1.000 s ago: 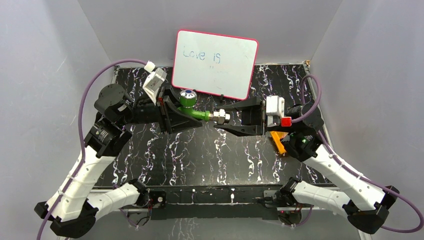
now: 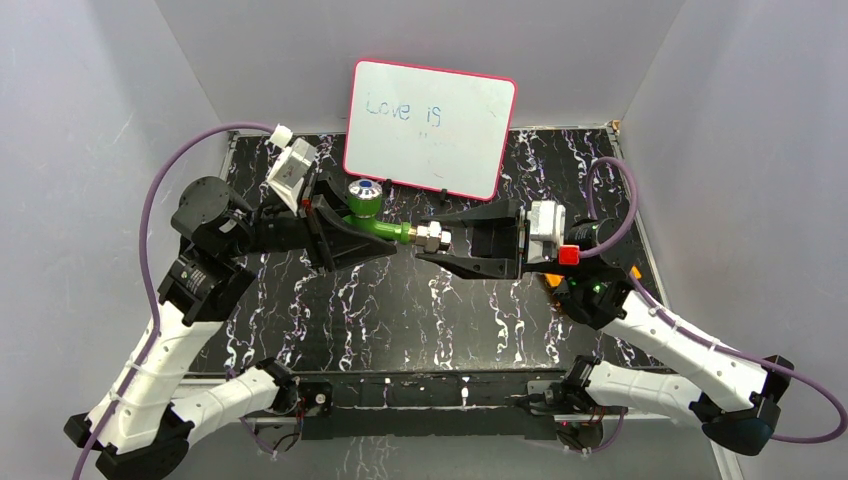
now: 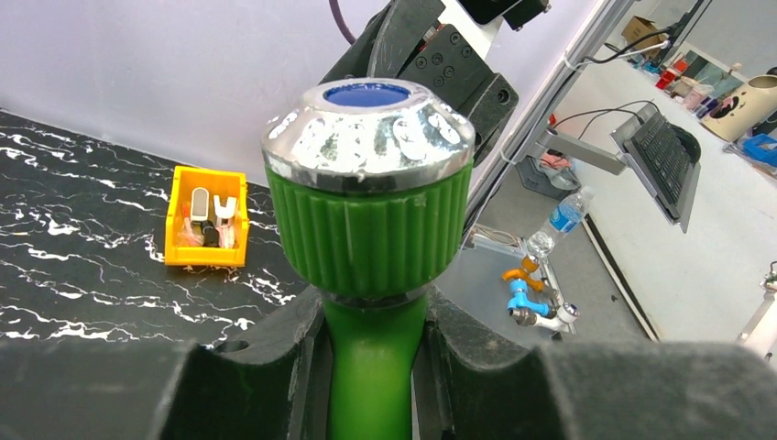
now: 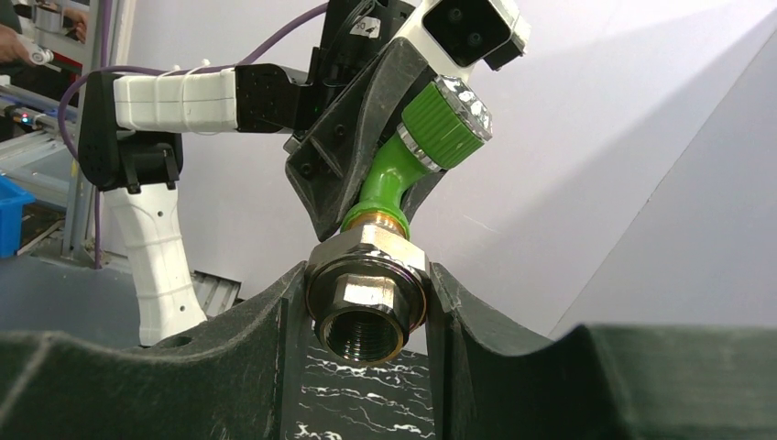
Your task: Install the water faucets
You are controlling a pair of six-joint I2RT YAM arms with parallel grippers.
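Note:
A green faucet with a silver cap and blue button hangs above the table, its stem lying sideways in the top view. My left gripper is shut on its green neck, just under the ribbed knob. At the faucet's other end sits a metal nut fitting, joined in line with the green body; some brass thread shows between the two. My right gripper is shut on the hex nut from both sides. The fitting's threaded open end faces the right wrist camera.
A yellow bin with small parts stands on the black marbled table, mostly behind the right arm in the top view. A whiteboard leans at the back. The table's middle is bare.
Both grippers have shifted slightly left together with the faucet and nut. The left wrist has tilted a little, and more of the yellow bin is now covered by the right arm.

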